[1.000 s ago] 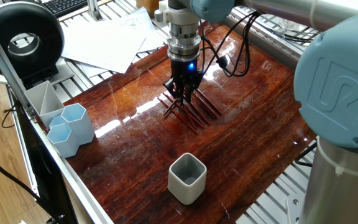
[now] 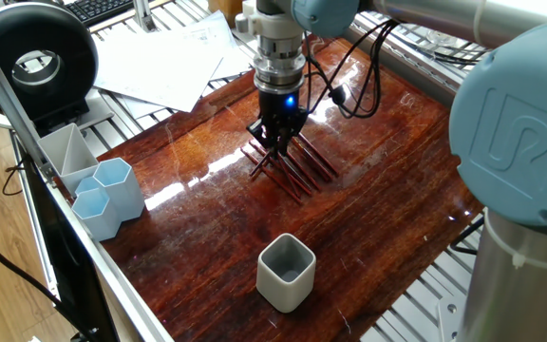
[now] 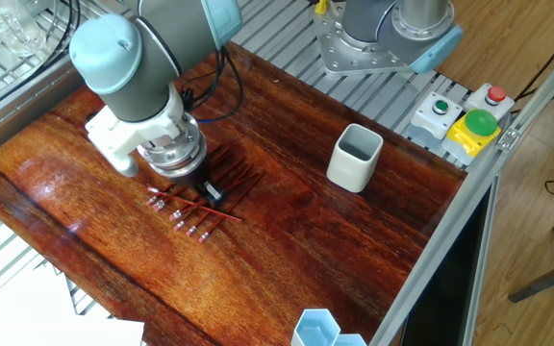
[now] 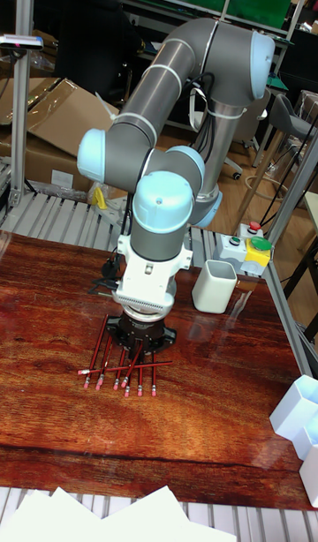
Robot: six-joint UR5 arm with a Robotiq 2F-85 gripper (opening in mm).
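Several dark red pencils [image 2: 297, 176] with pale erasers lie loosely across one another on the brown wooden tabletop. Directly above them, pointing down, is my black gripper [image 2: 275, 152], its fingertips low among the pencils. Whether the fingers are apart or closed, and whether a pencil is between them, is too dark and small to make out. From the second exterior view, the wrist covers part of the pile, and eraser ends [image 3: 178, 225] show beside it. A white square cup [image 2: 286, 273] stands upright, apart from the pencils, with its visible inside empty.
Pale blue hexagonal holders [image 2: 109, 198] and a white angular container [image 2: 67, 157] stand at the table's side. White papers [image 2: 164, 66] lie beyond the board. Control buttons [image 3: 469, 125] sit off the edge near the cup. Bare wood lies between pencils and cup.
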